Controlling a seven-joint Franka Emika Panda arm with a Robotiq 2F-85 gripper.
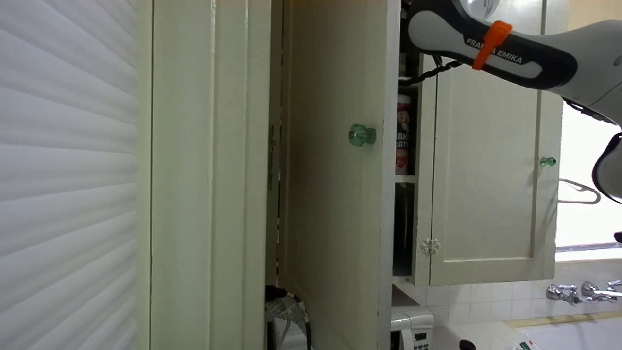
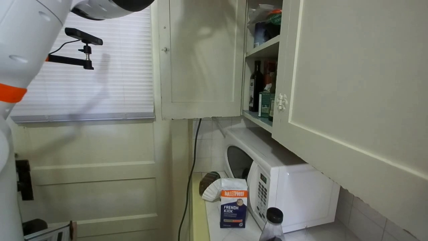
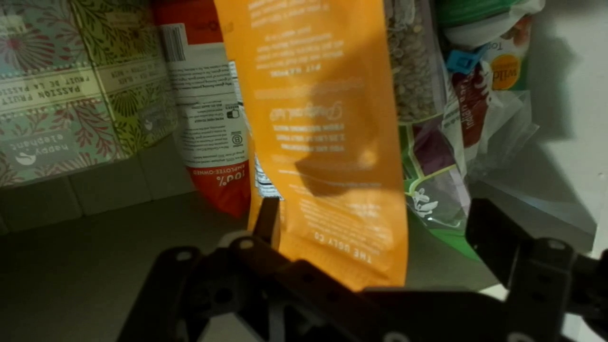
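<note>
An orange pouch (image 3: pixel 336 148) with pale printing fills the middle of the wrist view, standing on a shelf. Low in that view my gripper is open, one black finger (image 3: pixel 266 222) to the left of the pouch and the other well off to its right. The pouch's upper part lies between the fingers in the picture; whether either touches it, I cannot tell. In both exterior views the gripper itself is out of sight, and only the arm (image 1: pixel 525 55) shows.
Beside the pouch are a red-and-white bag (image 3: pixel 211 114), a patterned box (image 3: pixel 85 85) and a clear bag of grains (image 3: pixel 416 68). A cabinet door (image 1: pixel 335 204) stands open near the arm. Below the cabinets sits a white microwave (image 2: pixel 297 188). Some of the bare surface above the packages shows at lower left.
</note>
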